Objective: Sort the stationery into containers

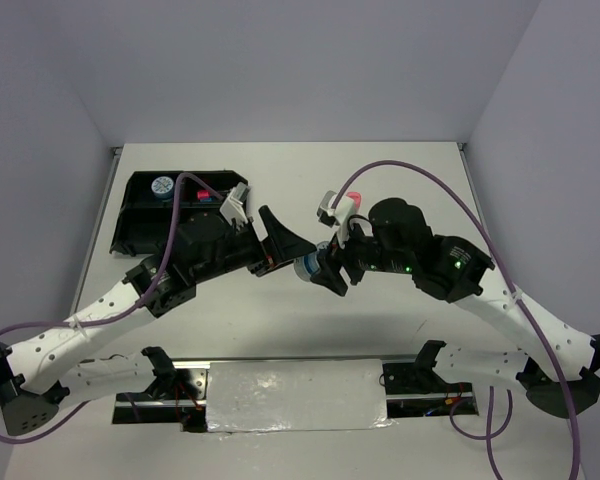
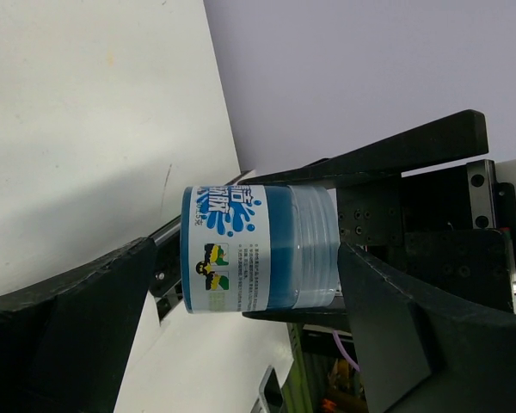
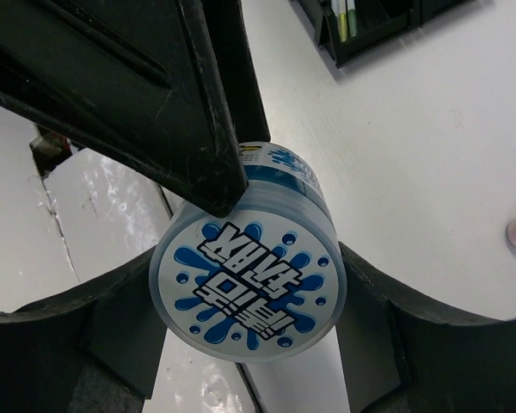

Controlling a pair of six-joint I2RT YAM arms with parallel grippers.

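Observation:
A blue jar (image 2: pixel 241 249) with a splash-printed label and lid (image 3: pixel 245 292) lies sideways in the air above the table, held by my right gripper (image 1: pixel 330 265), which is shut on it. My left gripper (image 1: pixel 280 250) is open at the jar's left; its fingers frame the jar in the left wrist view, and in the right wrist view they reach close over it from above. A black compartment organizer (image 1: pixel 138 225) at the back left holds a round container (image 1: pixel 162 187) and a red item (image 1: pixel 204 196). A small pink item (image 1: pixel 354 197) lies behind my right gripper.
The white table (image 1: pixel 310 165) is clear at the front. Grey walls stand around it. Pens (image 3: pixel 342 17) show in the organizer in the right wrist view. Both arms fill much of the middle.

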